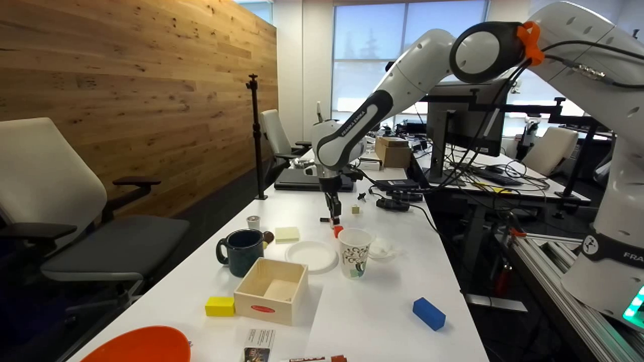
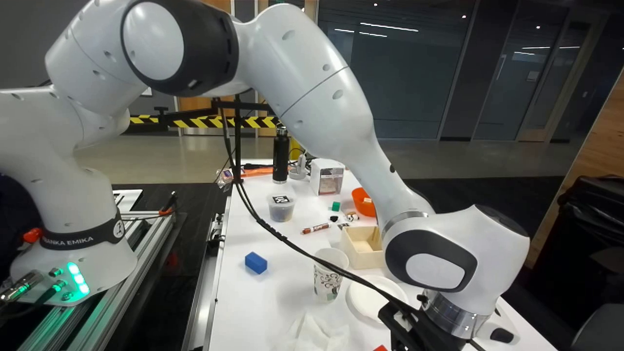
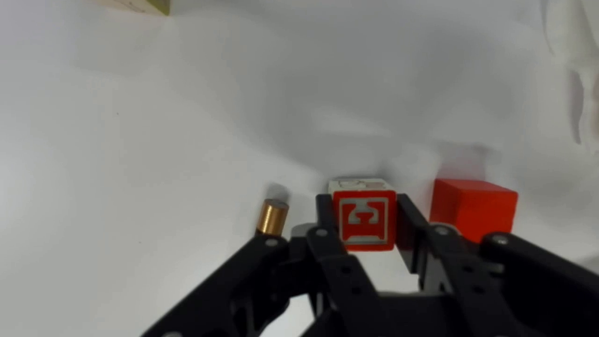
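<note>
In the wrist view my gripper is shut on a small block [image 3: 365, 222] whose facing side is red with a pale letter-like figure; a whitish patterned side shows behind it. The fingers press it from left and right. A plain red block [image 3: 485, 208] lies on the table just right of the fingers, and a copper-ended battery [image 3: 273, 216] lies to their left, partly hidden by the gripper. In exterior view 1 the gripper [image 1: 335, 222] is low over the far part of the table, and the held block is hardly visible. Exterior view 2 hides the fingertips.
Nearer exterior view 1's camera stand a paper cup [image 1: 354, 256], a white plate [image 1: 311, 256], a dark mug [image 1: 242, 253] and a wooden box [image 1: 271, 289]. A crumpled tissue [image 1: 383, 249] lies right of the cup. Another small block [image 1: 355, 209] sits beyond the gripper. Room is clear around the blue block [image 1: 429, 313].
</note>
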